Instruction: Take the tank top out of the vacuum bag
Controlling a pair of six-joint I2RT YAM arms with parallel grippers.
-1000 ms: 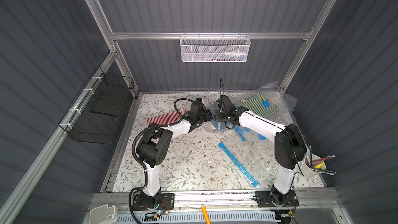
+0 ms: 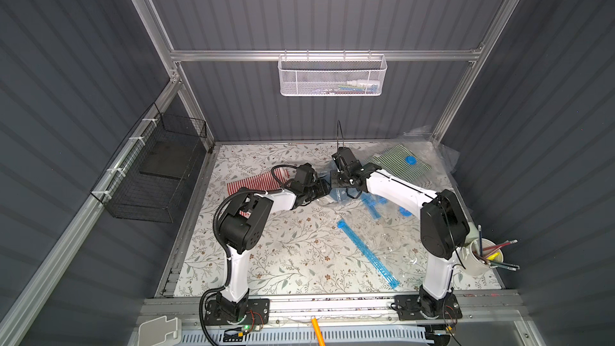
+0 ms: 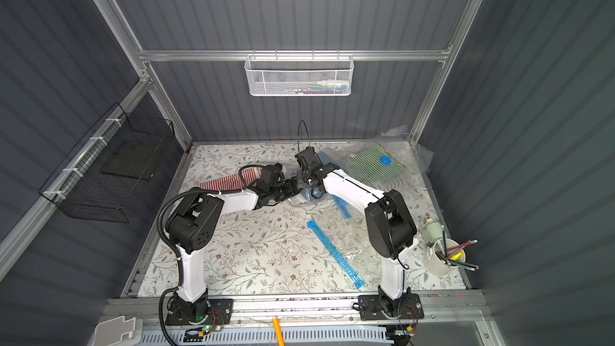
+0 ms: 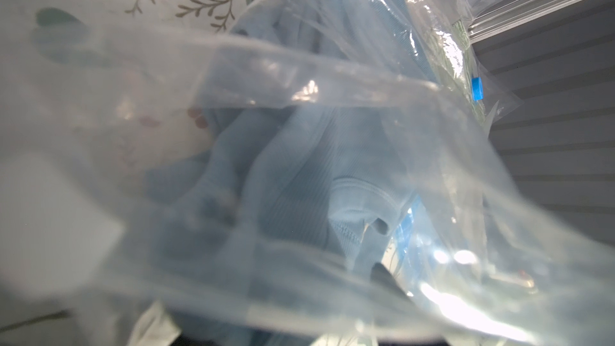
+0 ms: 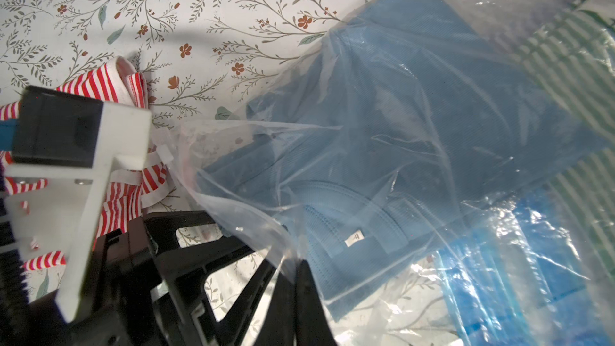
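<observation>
A blue-grey tank top (image 5: 397,121) lies folded inside a clear vacuum bag (image 5: 448,77) in the middle back of the table. My right gripper is shut on the bag's edge, lifting the plastic in a fold. My left gripper (image 2: 323,185) is open beside it, low at the bag's near-left part; in the left wrist view plastic fills the foreground, with the tank top blurred behind it.
Red-striped cloth (image 2: 250,182) lies left, a bagged green-striped item (image 2: 397,163) back right, blue slider strips (image 2: 365,250) at front and a pen cup (image 2: 477,262) at right. The front middle is mostly clear.
My left gripper has moved down toward the front of the table, staying beside the bag. The right arm has shifted slightly left.
</observation>
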